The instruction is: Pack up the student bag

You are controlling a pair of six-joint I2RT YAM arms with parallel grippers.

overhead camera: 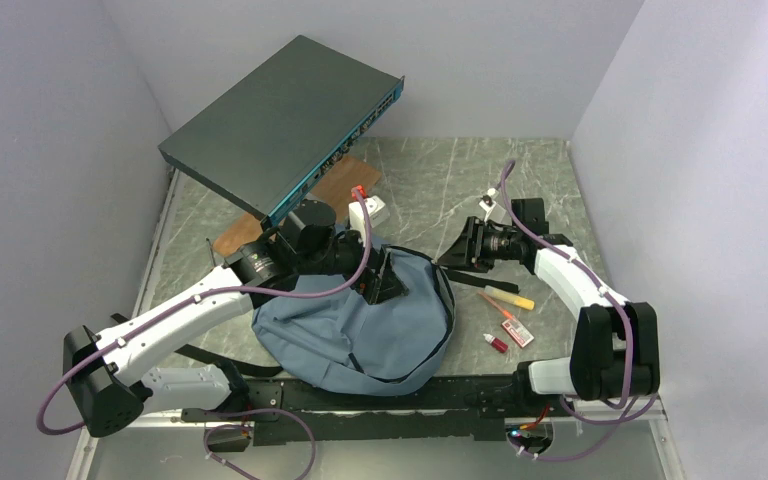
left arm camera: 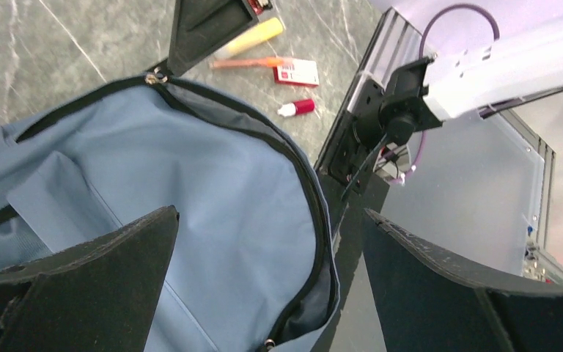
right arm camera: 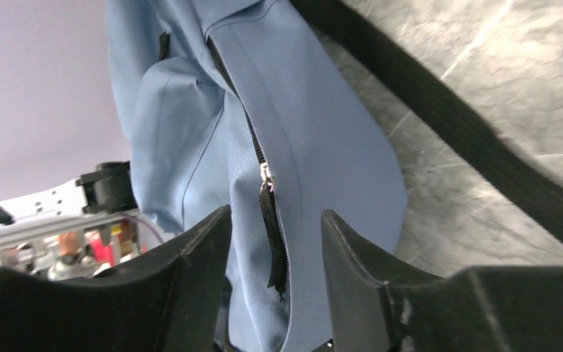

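The blue bag lies on the marble table at front centre, black zipper along its rim. My left gripper hangs over it, fingers apart and empty; its view shows the zipper band below. My right gripper is at the bag's upper right edge; in the right wrist view a zipper pull lies between and beyond its parted fingers, not visibly gripped.
Right of the bag lie a yellow tube, an orange stick, a small card-like packet and a red tube. A wooden board lies behind; a dark metal box overhangs back left.
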